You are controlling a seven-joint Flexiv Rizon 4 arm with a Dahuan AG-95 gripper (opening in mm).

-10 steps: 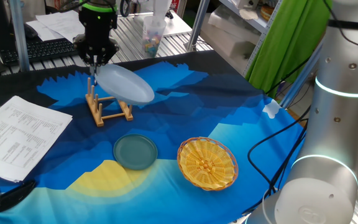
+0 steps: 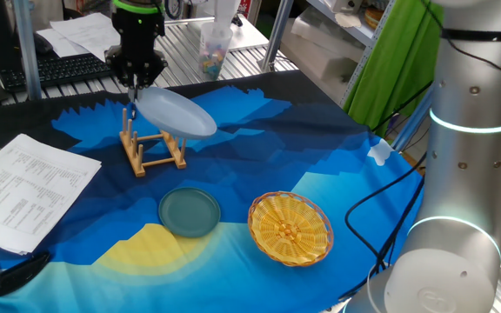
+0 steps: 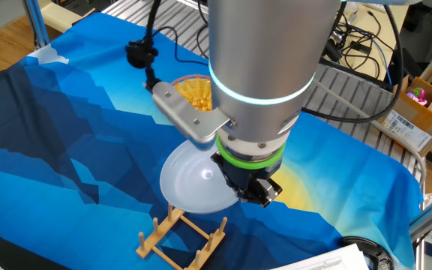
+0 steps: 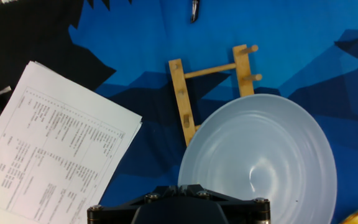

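Observation:
A pale blue plate hangs tilted in the air, its right end lower in exterior view 1. My gripper is shut on its left rim. Below it on the cloth stands a wooden peg rack, partly covered by the plate in the wrist view. The plate fills the lower right there, beside the gripper, whose fingertips are hard to make out. In exterior view 2 the plate is partly behind the gripper, near the end of the rack.
A dark green plate and a round wicker basket lie on the blue cloth towards the front. Printed papers cover the left side. Open cloth lies to the right of the rack.
Over the last second the held plate has shifted slightly, its lower end rising and its tilt becoming a little shallower. The large arm segment at right has swung slightly left. Rack, green plate and basket are unmoved.

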